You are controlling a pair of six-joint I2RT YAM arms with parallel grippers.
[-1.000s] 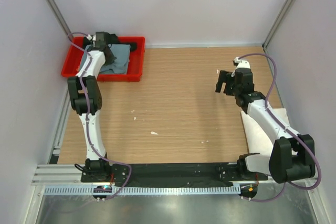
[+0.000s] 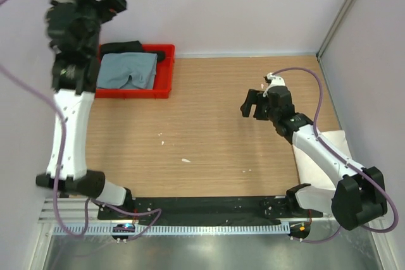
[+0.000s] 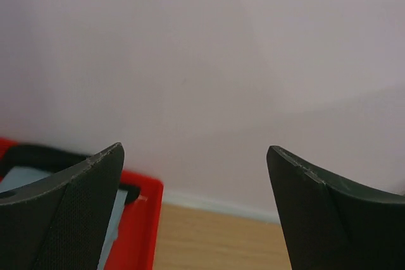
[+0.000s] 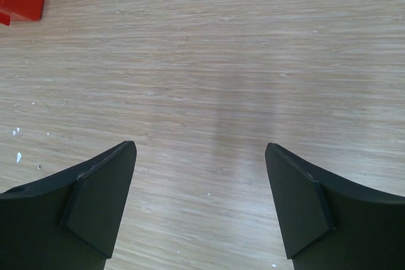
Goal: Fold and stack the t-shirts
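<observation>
In the red bin (image 2: pixel 166 86) at the back left lies a grey-blue shirt (image 2: pixel 126 71), with dark cloth (image 2: pixel 121 47) behind it. The same shirt (image 3: pixel 25 178) shows at the lower left of the left wrist view, partly behind a finger. My left gripper is raised high, close to the top camera, and stands open with wall, table and part of the red bin beyond it. Over the right half of the table is my right gripper (image 2: pixel 250 112), also open; bare wood fills the gap between its fingers in the right wrist view.
A flat white piece (image 2: pixel 307 165), perhaps cloth, lies at the right edge, partly hidden by the right arm. Small white scraps (image 2: pixel 185 160) dot the table. The wooden middle (image 2: pixel 202 124) is clear. White walls close off the back and sides.
My left gripper has risen from over the grey-blue shirt in the bin to near the top camera. My right gripper has shifted a little to the left. The shirt stays in the bin.
</observation>
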